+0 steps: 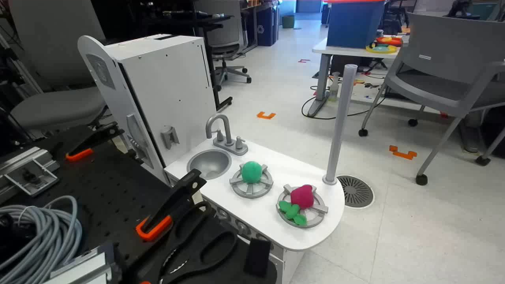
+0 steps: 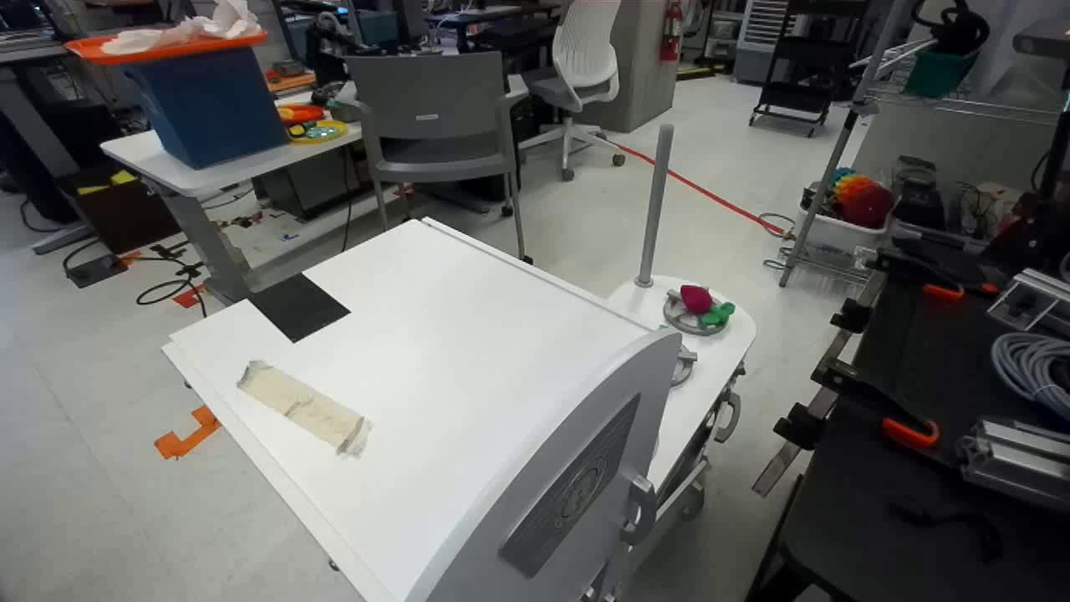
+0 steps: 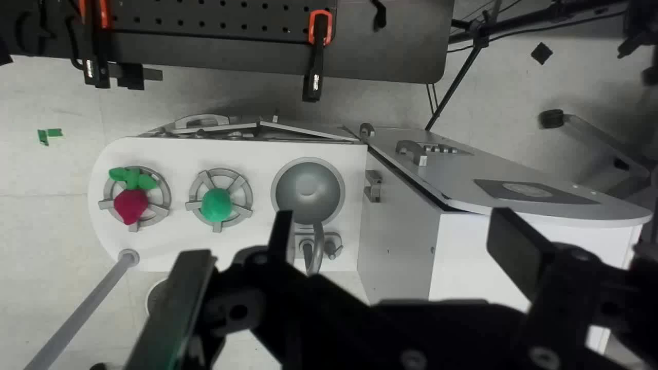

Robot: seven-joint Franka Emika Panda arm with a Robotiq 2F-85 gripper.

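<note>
A green ball (image 3: 216,204) rests on the burner nearer the sink, on the white toy kitchen counter (image 1: 279,162). On the end burner sits a dark pink plush strawberry-like toy (image 3: 130,205) with green leaves (image 1: 292,213). The grey sink bowl (image 3: 308,190) looks empty, its faucet (image 1: 222,131) behind it. My gripper is open above the kitchen in the wrist view, its dark fingers wide apart with nothing between them. Neither exterior view shows the gripper. In exterior view 2 the tall white cabinet (image 2: 441,331) hides the sink and the green ball.
A grey post (image 1: 341,127) rises from the counter's end. Beside the kitchen runs a black workbench (image 3: 395,43) with orange-tipped clamps (image 1: 154,228), a cable coil (image 1: 42,236) and scissors. A grey chair (image 1: 454,71) stands on the floor beyond. The counter between burners and sink is bare.
</note>
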